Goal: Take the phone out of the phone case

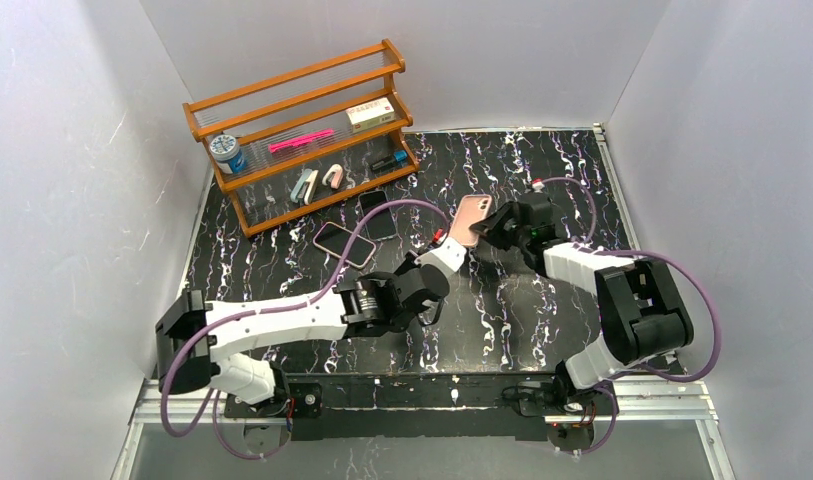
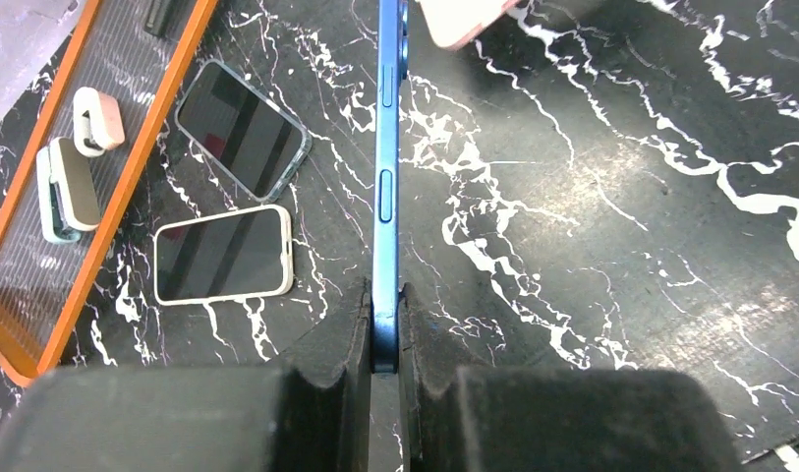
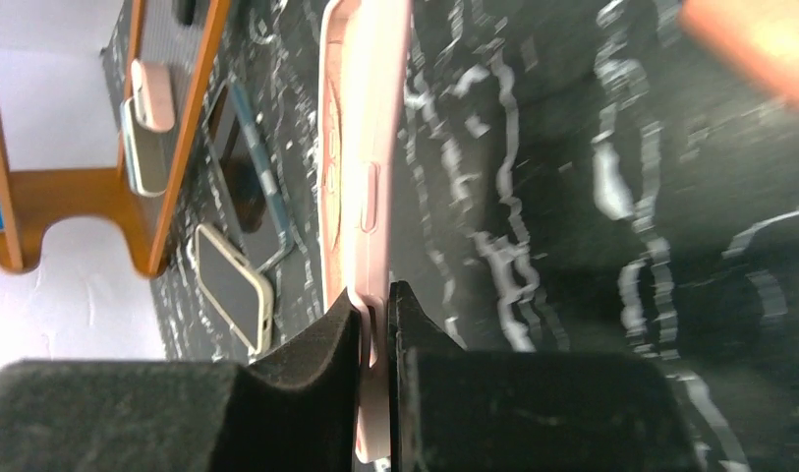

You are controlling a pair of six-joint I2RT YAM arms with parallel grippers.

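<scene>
The blue phone (image 2: pixel 386 226) stands edge-on in the left wrist view, its side buttons facing the camera, and my left gripper is shut on its near end. In the top view this phone is hidden behind the left arm. My right gripper is shut on the pink phone case (image 3: pixel 372 187), which shows a hollow inner side and no phone in it. From above, the case (image 1: pixel 469 218) sits beyond the left gripper, to its right. Phone and case are apart; a corner of the case (image 2: pixel 459 15) shows at the top of the left wrist view.
Two other phones, a dark one (image 1: pixel 378 215) and a light-rimmed one (image 1: pixel 344 245), lie by the wooden rack (image 1: pixel 244 205). A blurred orange object (image 3: pixel 759 44) is at the right wrist view's upper right. Bare marble table (image 1: pixel 542 320) lies in front of the right arm.
</scene>
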